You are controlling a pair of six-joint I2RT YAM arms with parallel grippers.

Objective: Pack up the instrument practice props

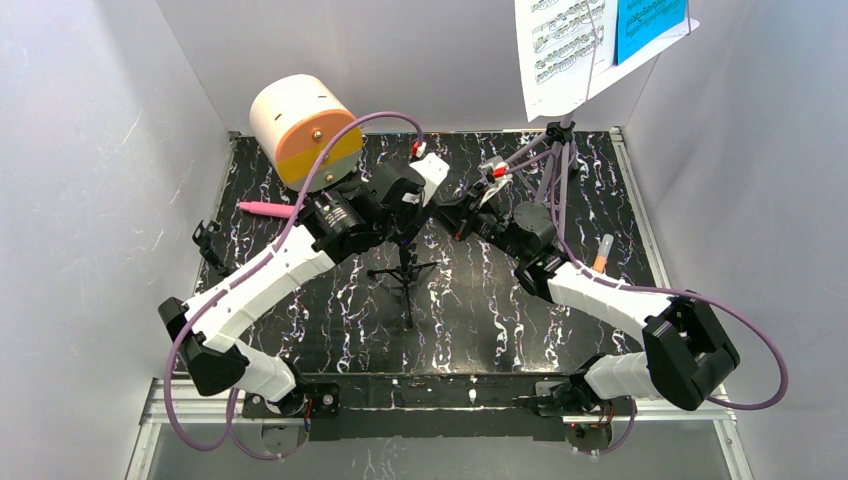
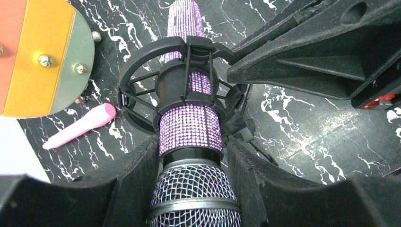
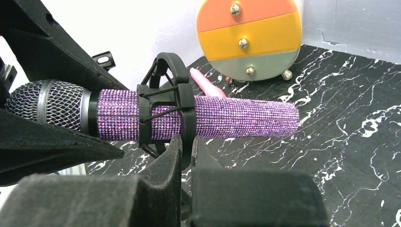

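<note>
A microphone with a purple rhinestone body (image 2: pixel 190 125) and a mesh head (image 2: pixel 194 201) passes through a black ring-shaped shock mount (image 3: pixel 188 106). My left gripper is shut on the microphone just behind its head, and its fingers (image 3: pixel 61 56) show on both sides of it in the right wrist view. My right gripper is shut on the edge of the mount's ring; its fingers (image 2: pixel 312 56) come in from the right in the left wrist view. The mount's small black tripod (image 1: pixel 405 275) stands mid-table. In the top view both hands largely hide the microphone.
Back left stands a striped drum-like case (image 1: pixel 305 130), with a pink microphone (image 1: pixel 268 209) lying before it. A black holder (image 1: pixel 208 245) is at the left edge. Back right are a music stand (image 1: pixel 562 180) with sheets and an orange-handled item (image 1: pixel 602 253). Front middle is clear.
</note>
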